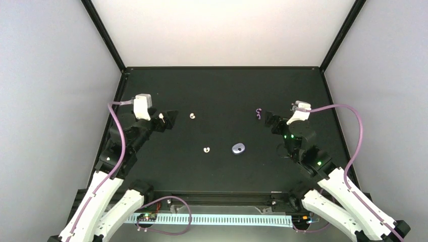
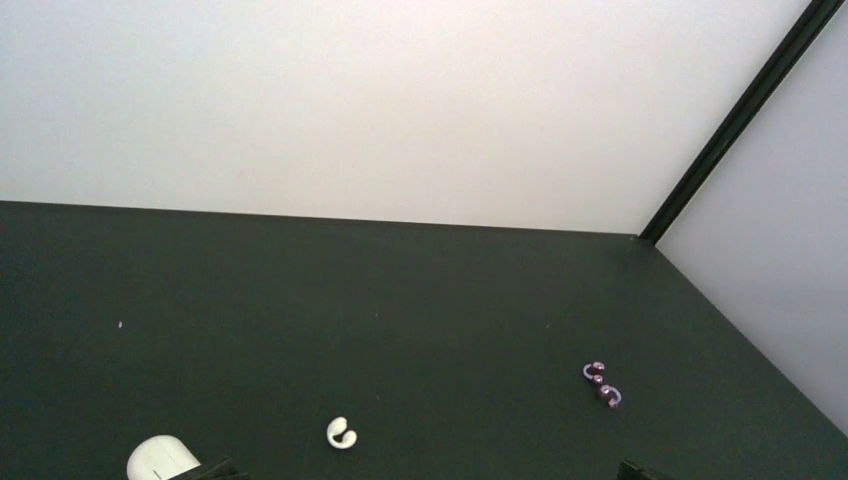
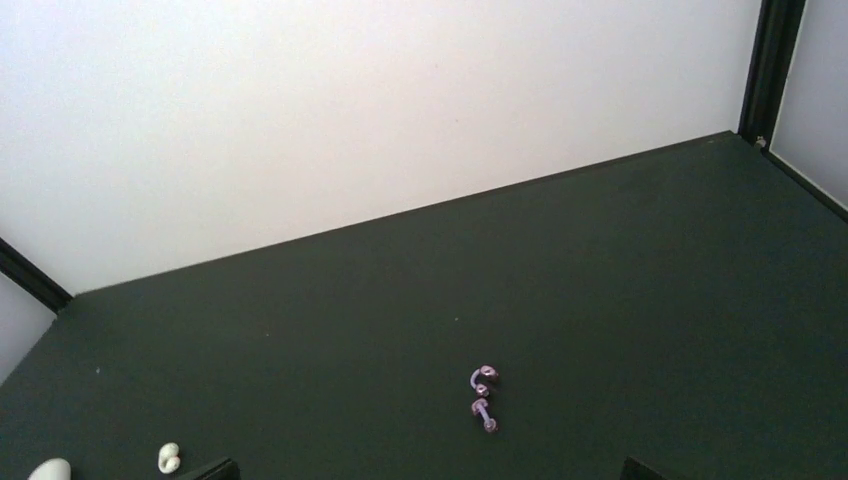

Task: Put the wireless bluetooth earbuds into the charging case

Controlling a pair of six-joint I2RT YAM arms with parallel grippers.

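Note:
Two white earbuds (image 1: 192, 116) (image 2: 341, 433) lie apart on the black table, one behind the other, in the middle. A pair of purple earbuds (image 1: 258, 114) (image 3: 483, 398) lies to the right, near my right gripper. A pale lavender oval case (image 1: 238, 148) sits right of the nearer white earbud (image 1: 206, 149). My left gripper (image 1: 169, 120) hangs at the left side, left of the white earbuds, open. My right gripper (image 1: 271, 120) hangs at the right, beside the purple pair, open. Only the tips of each gripper show in the wrist views, with nothing between them.
The black tabletop (image 1: 217, 85) is clear at the back and between the items. Frame rails and white walls bound it at the back and both sides. Pink cables run along both arms.

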